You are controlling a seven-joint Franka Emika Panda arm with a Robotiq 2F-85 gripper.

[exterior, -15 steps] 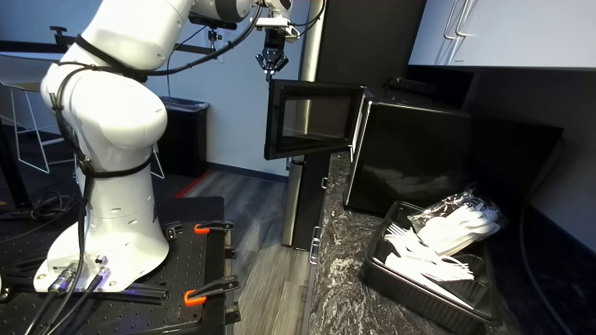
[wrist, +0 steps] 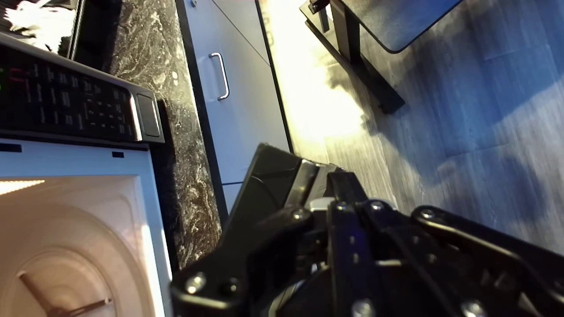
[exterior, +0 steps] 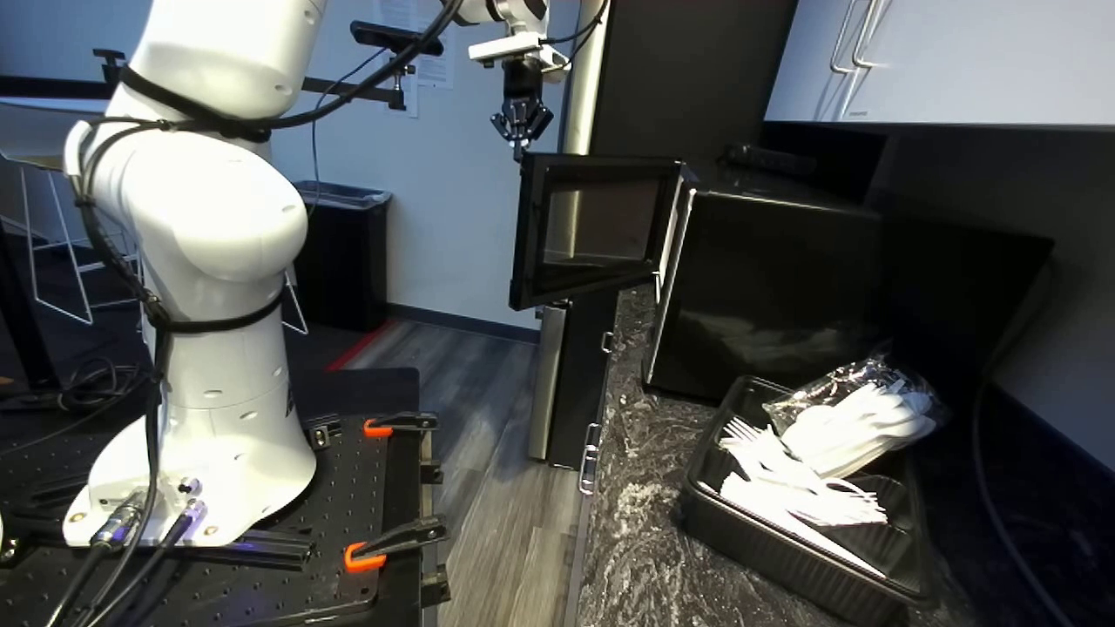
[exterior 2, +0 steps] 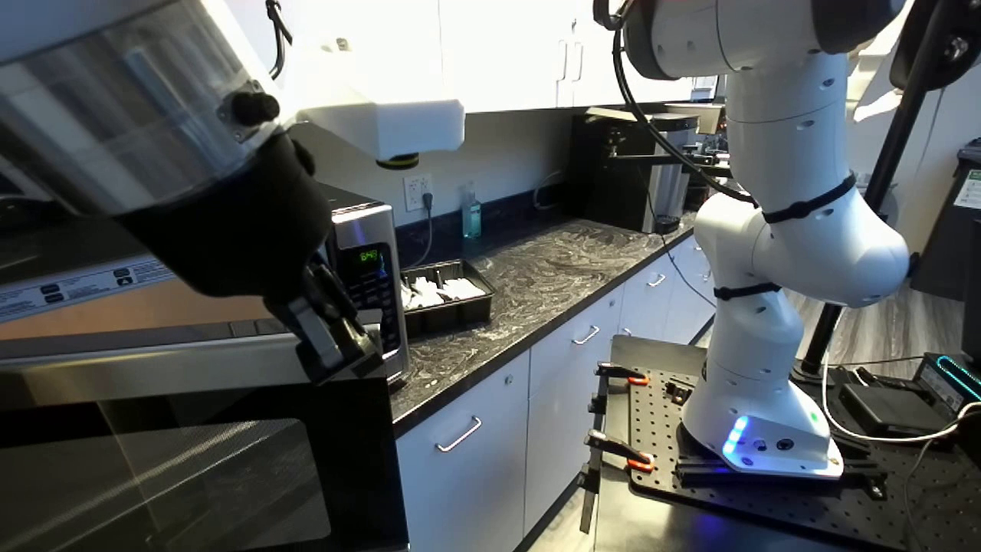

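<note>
The microwave [exterior: 763,303] stands on the counter with its door [exterior: 533,235] swung open. In exterior view 1, my gripper [exterior: 518,148] points down at the upper free corner of that door, fingertips together. Exterior view 2 has the gripper [exterior 2: 342,363] overlapping the door's top edge near its free end, with the door's dark window [exterior 2: 165,478] below. The fingers [wrist: 343,185] look closed in the wrist view, and nothing clearly shows between them. Whether they touch the door I cannot tell. Left of them, the microwave's lit cavity [wrist: 79,227] is exposed.
A black tray [exterior: 794,564] of white plastic cutlery [exterior: 805,481] sits beside the microwave on the counter [exterior: 638,522]. Cabinets [exterior: 962,63] hang above. Open floor [exterior: 491,460] separates the counter from the robot's base table [exterior: 345,481].
The door has swung a little toward closed, its free edge now nearer the exterior view 1 camera. My gripper has moved along with that corner, slightly right and down, still shut.
</note>
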